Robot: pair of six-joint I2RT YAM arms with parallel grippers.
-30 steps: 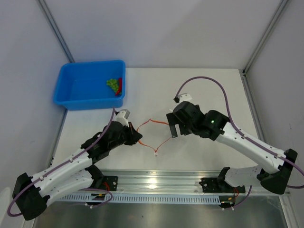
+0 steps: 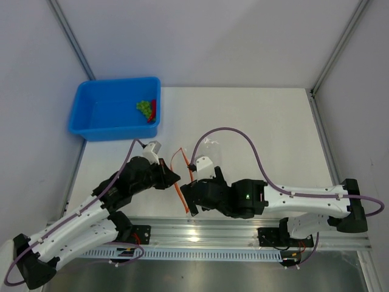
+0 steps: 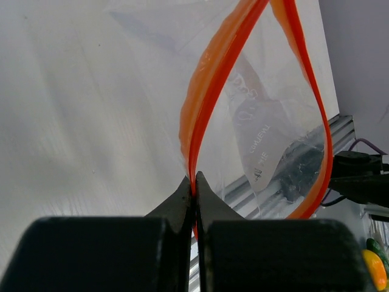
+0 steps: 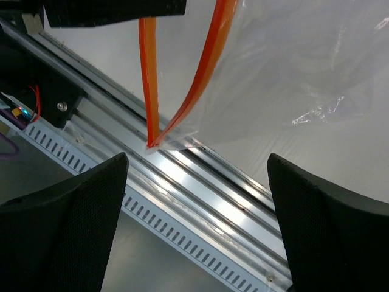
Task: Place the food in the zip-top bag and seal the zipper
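Note:
The clear zip top bag has an orange-red zipper rim, and its mouth gapes in the left wrist view. My left gripper is shut on this thin rim near one side of the mouth. At the other side of the mouth, my right gripper stands open, nothing gripped; the zipper's lower corner shows ahead of its fingers. From above, the right arm covers most of the bag. Green grapes and a red item lie inside the blue bin.
Yellow-orange food and something green show at the left wrist view's lower right edge. Metal rails run along the table's front, below the bag. The white table is clear at the back and right.
My right gripper has come left, from beside the bag to over its rim. The bag's mouth, spread wide a second ago with the right gripper at its far side, has narrowed. The left gripper barely moved.

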